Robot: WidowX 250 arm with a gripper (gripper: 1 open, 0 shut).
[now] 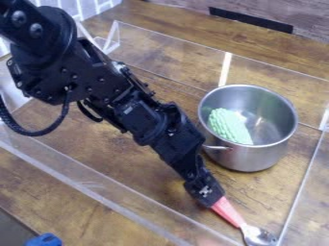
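Note:
The black robot arm reaches from the upper left down to the lower middle, where its gripper (206,192) is at the red handle of a spoon (226,212) lying on the wooden surface, its steel head toward the lower right. Whether the fingers are closed on the handle is hard to tell. A steel pot (265,154) stands just behind and right of the gripper, holding a pale green striped object (228,125).
Clear plastic edges border the wooden work area (90,173). A blue object (42,239) sits at the bottom left corner. The wood behind the pot is mostly clear.

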